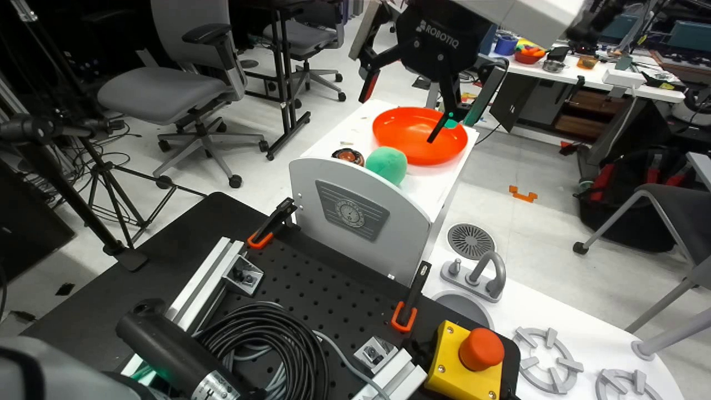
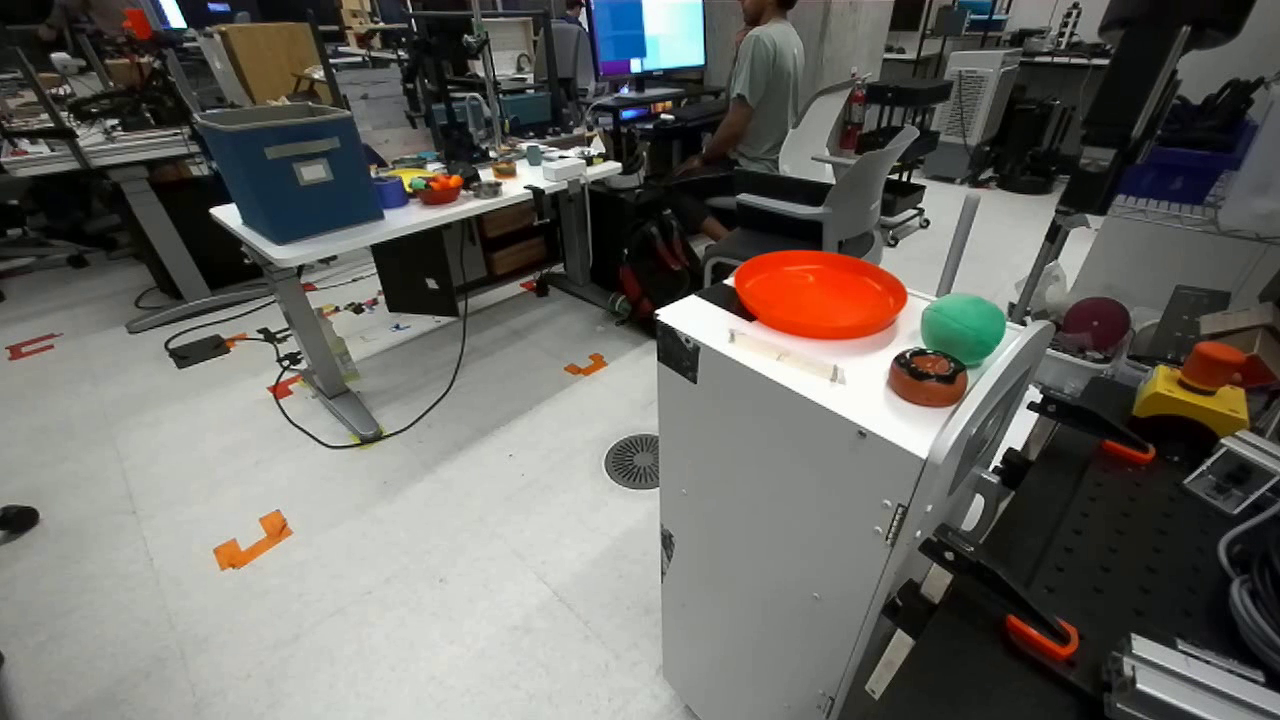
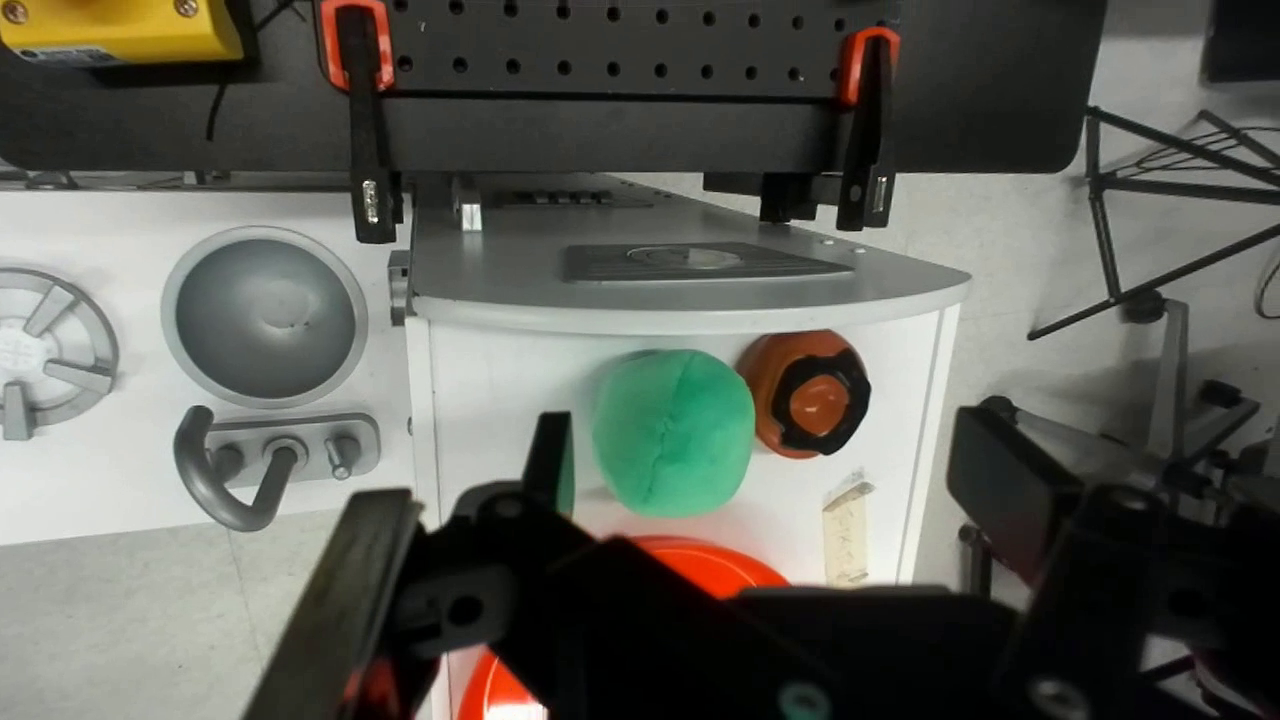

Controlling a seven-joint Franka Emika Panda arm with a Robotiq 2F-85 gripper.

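A green plush ball (image 3: pixel 674 432) rests on the white counter top (image 2: pixel 828 372), close behind its grey curved end panel (image 1: pixel 360 216). Touching or nearly touching it is a brown-orange round object with a black top (image 3: pixel 806 394). An orange-red shallow plate (image 2: pixel 821 294) lies on the same top, farther from the panel. My gripper (image 1: pixel 422 99) hangs above the plate area with its fingers wide apart. In the wrist view, nothing is held between the fingers; the ball shows below the gap, and the gripper's body hides much of the plate.
Two black-and-orange clamps (image 1: pixel 413 298) grip the edge of the black perforated table. A toy sink with a grey faucet (image 3: pixel 246 462) stands beside the counter. A yellow box with a red button (image 1: pixel 470 356) sits on the black table. Tape (image 3: pixel 846 534) marks the counter top.
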